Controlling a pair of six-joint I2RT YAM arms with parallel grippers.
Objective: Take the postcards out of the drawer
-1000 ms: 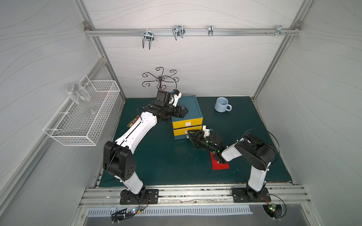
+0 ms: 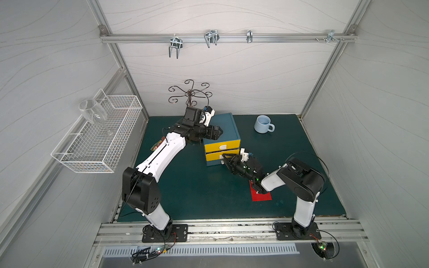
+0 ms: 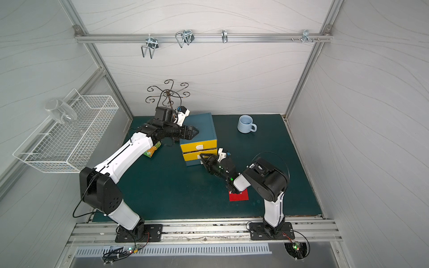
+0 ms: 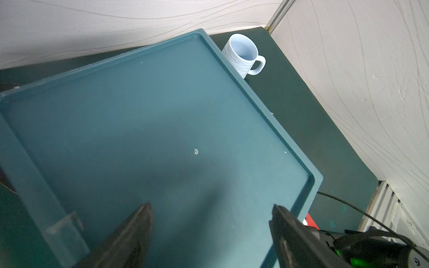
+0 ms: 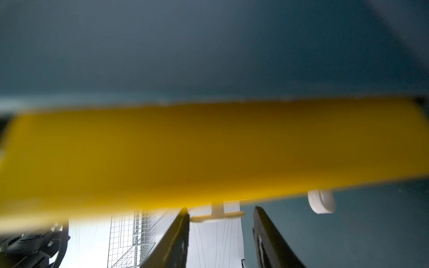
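Note:
The blue drawer unit [image 2: 221,125] has two yellow drawer fronts [image 2: 222,146]; no postcards are visible inside. My left gripper hangs open over the unit's top [image 4: 169,111], nothing between its fingers. My right gripper is at the lower yellow drawer [image 5: 214,147], its fingers apart around that drawer's white handle [image 5: 217,215]; whether they touch it I cannot tell. Another white knob [image 5: 320,201] shows to the right in the right wrist view.
A blue mug [image 2: 262,125] stands back right. A red sheet [image 2: 260,195] lies under the right arm. A wire basket [image 2: 96,143] with a glass hangs on the left wall. A black metal stand [image 2: 190,93] is behind. The front left of the table is clear.

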